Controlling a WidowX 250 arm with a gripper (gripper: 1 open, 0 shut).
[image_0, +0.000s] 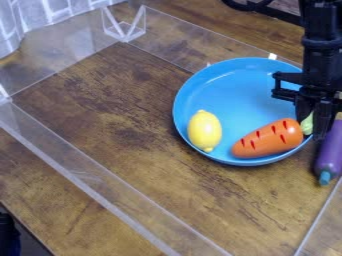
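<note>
A blue bowl (230, 91) sits right of centre, holding a yellow lemon (205, 130) at its left and an orange toy carrot (266, 139) with a green top at its lower right. My black gripper (310, 100) is at the bowl's right rim, just above the carrot top; it is shut, and whether anything thin is between its fingers is hidden. A purple eggplant-like toy (330, 152) lies outside the bowl, to the right.
Clear plastic walls (123, 28) bound the wooden table (100, 105) at the left and back. The left and middle of the table are bare.
</note>
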